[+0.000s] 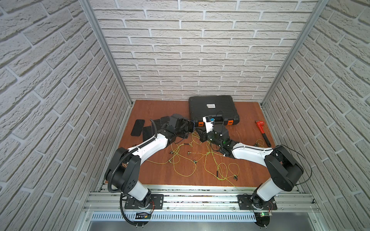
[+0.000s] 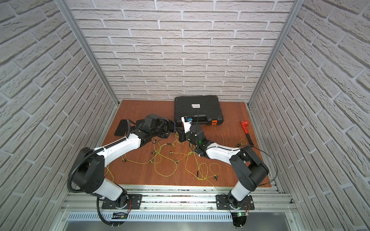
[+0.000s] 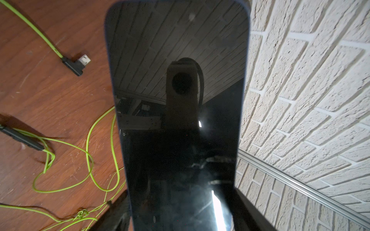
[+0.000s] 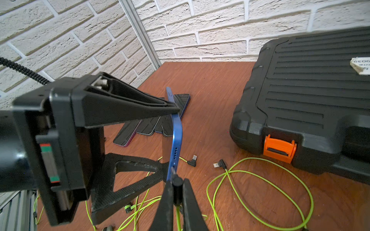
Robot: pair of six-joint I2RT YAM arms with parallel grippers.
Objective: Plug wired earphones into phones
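Observation:
My left gripper (image 1: 187, 127) is shut on a phone (image 3: 177, 115) with a blue edge (image 4: 176, 142), held upright above the table. My right gripper is shut on a black earphone plug (image 4: 177, 188) with a yellow-green cable (image 4: 178, 219). The plug's metal tip meets or nearly meets the phone's lower blue edge; I cannot tell whether it is inserted. Other yellow-green cables with plugs (image 4: 219, 164) lie on the wooden table. More phones (image 4: 146, 127) lie behind my left gripper.
A black case (image 1: 214, 105) stands at the back middle, close behind the grippers. A red wrench (image 1: 262, 130) lies at the right edge. A single phone (image 1: 138, 127) lies at the far left. Phones lie at the back left of the table (image 1: 154, 107).

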